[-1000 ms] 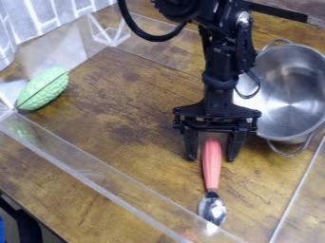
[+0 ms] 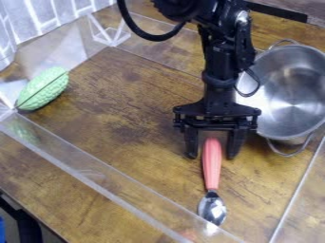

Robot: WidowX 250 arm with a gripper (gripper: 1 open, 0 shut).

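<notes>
My black gripper (image 2: 214,144) is lowered over the table, its two fingers either side of the upper end of a pink-handled spoon (image 2: 211,171). Whether it is closed on the handle, I cannot tell. The spoon lies lengthwise toward the front, its shiny metal bowl (image 2: 212,209) nearest the camera. Just right of the gripper sits a large steel pot (image 2: 292,95) with side handles.
A green oval object (image 2: 45,88) lies at the far left. Clear plastic barriers (image 2: 95,171) edge the left and front. The wooden table (image 2: 121,109) is free left of the gripper. A white striped cloth (image 2: 38,19) is at the back left.
</notes>
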